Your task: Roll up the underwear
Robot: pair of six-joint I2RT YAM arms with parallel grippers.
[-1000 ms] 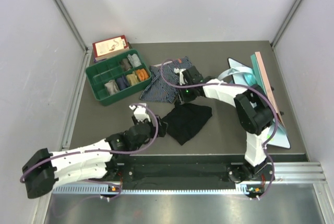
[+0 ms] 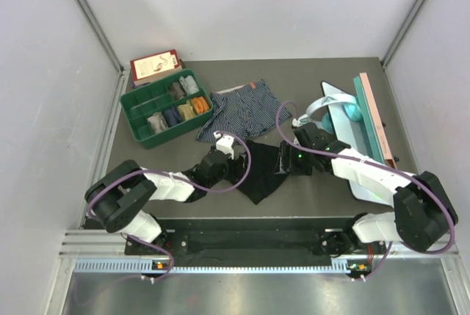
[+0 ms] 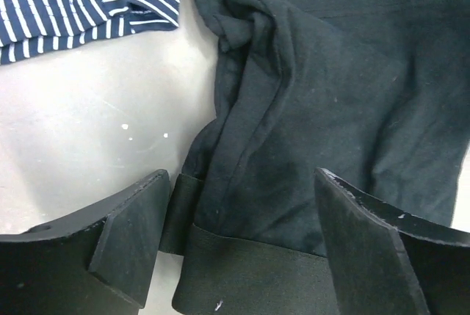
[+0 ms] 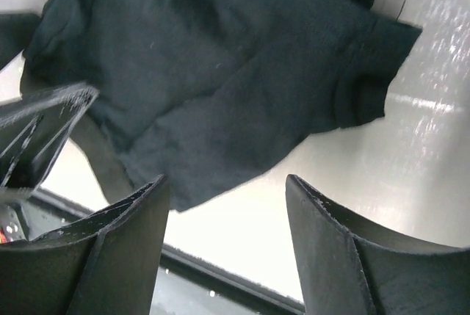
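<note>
The black underwear (image 2: 257,186) lies on the grey table between both arms, its left side bunched into a fold, as the left wrist view (image 3: 250,146) shows. My left gripper (image 2: 235,161) is open over that left edge; its fingertips (image 3: 345,205) frame the folded band. My right gripper (image 2: 285,159) is over the cloth's right side, open; in the right wrist view (image 4: 228,197) its fingertips sit at the lower edge of the cloth, with nothing gripped.
Navy striped garments (image 2: 242,109) lie behind the underwear. A green divided bin (image 2: 132,109) with rolled items stands back left, a book box (image 2: 154,65) behind it. A board with teal items (image 2: 352,139) crowds the right.
Both arms have moved: the left one up and right to the cloth's left edge, the right one from the cloth's top down and right. The cloth's right side looks drawn in.
</note>
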